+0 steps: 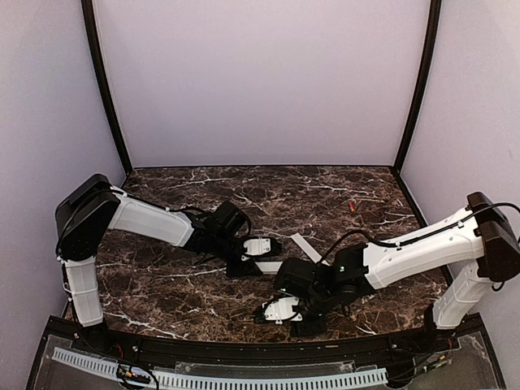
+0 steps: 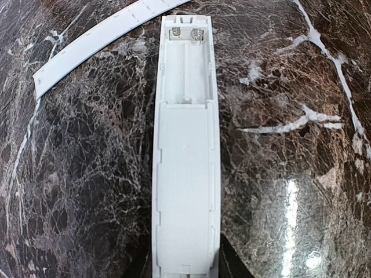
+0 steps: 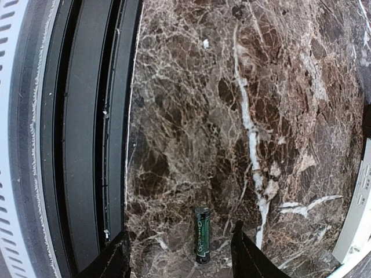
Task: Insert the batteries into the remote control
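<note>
Held in my left gripper is the white remote control (image 2: pixel 185 174), back side up. Its battery compartment (image 2: pixel 184 69) at the far end is uncovered and empty, with metal springs showing. In the right wrist view a green and black battery (image 3: pixel 202 236) lies on the marble table. My right gripper stands open above it, the battery between the lines of its two fingers but not gripped. From the top, the right gripper (image 1: pixel 286 325) hides the battery near the front edge.
The long white cover strip (image 2: pixel 98 43) lies beyond the remote. A small red item (image 1: pixel 351 205) sits at the back right. Dark rails (image 3: pixel 87 139) run along the table's front edge. Bare marble surrounds the battery.
</note>
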